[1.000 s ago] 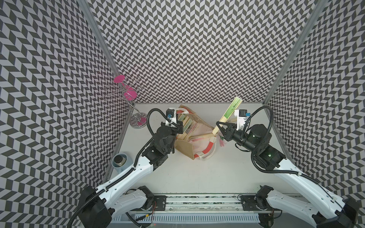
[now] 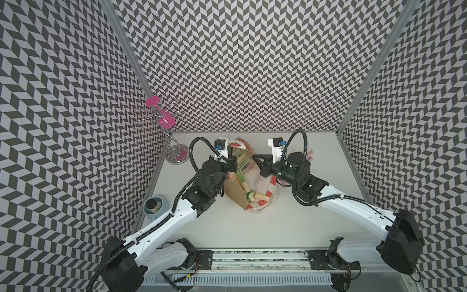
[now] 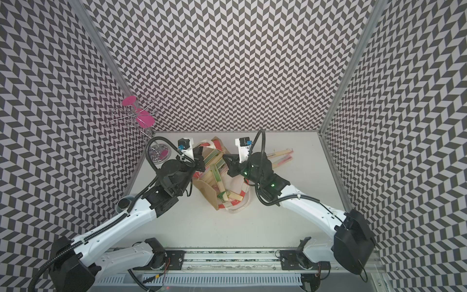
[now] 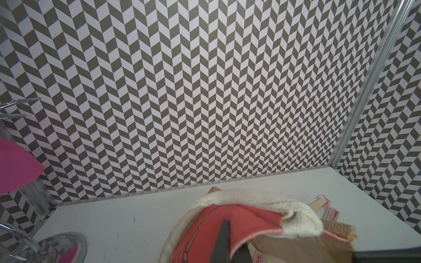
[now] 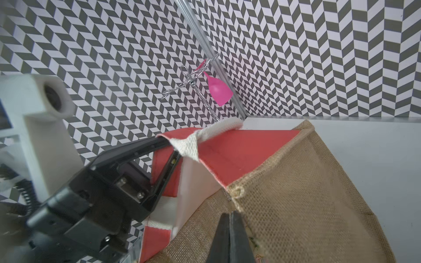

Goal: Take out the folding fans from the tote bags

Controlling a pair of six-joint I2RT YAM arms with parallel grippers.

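Note:
The burlap tote bag lies with its mouth open in the middle of the table, red lining and white handle showing. My left gripper is shut at its rim, with the red lining around the fingertips. A green-patterned folding fan rests slanting across the mouth, and a shorter pale fan is near its lower end. More green fans show deeper inside. My right gripper is over the bag opening, shut, with nothing between its fingers; the lower part of the mouth is partly hidden.
Fans lie on the table at right, partly behind my right arm. A chrome stand with pink discs is at back left, a blue cup at left. The front of the table is clear.
My right gripper has moved left over the bag. The green fan it held is out of its fingers and lies across the bag's mouth. My left arm has barely moved.

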